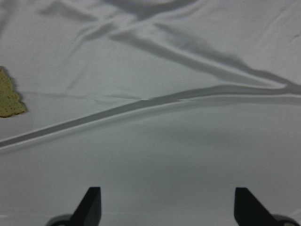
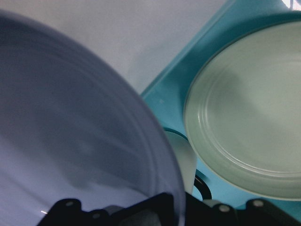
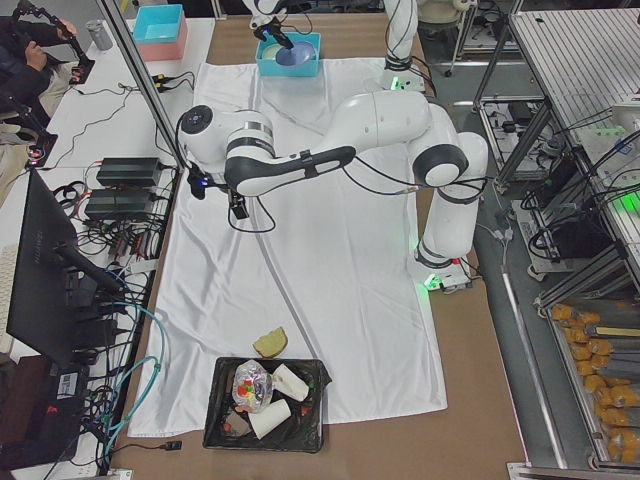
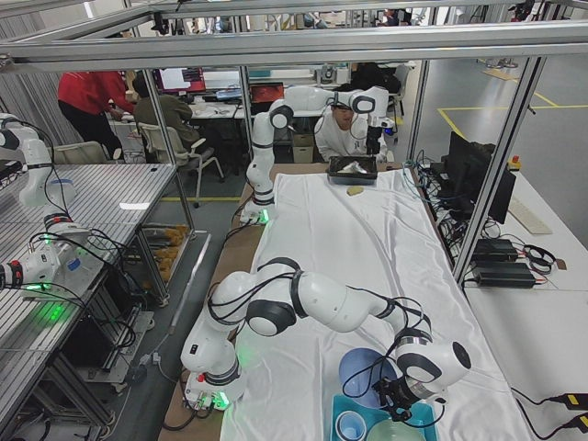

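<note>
My right gripper is at the rim of a lavender-blue plate, beside the teal tray. In the right wrist view the plate fills the left, its rim between the dark fingers; whether they are clamped is unclear. The tray holds a pale green plate and a cup, partly hidden. My left gripper is open over the white cloth, nothing between its fingers, with a yellow sponge at the view's left.
A black bin with wrapped items and white rolls stands at the cloth's far end from the right arm, near the sponge. The cloth's middle is largely clear. Metal frame posts and monitors line the sides.
</note>
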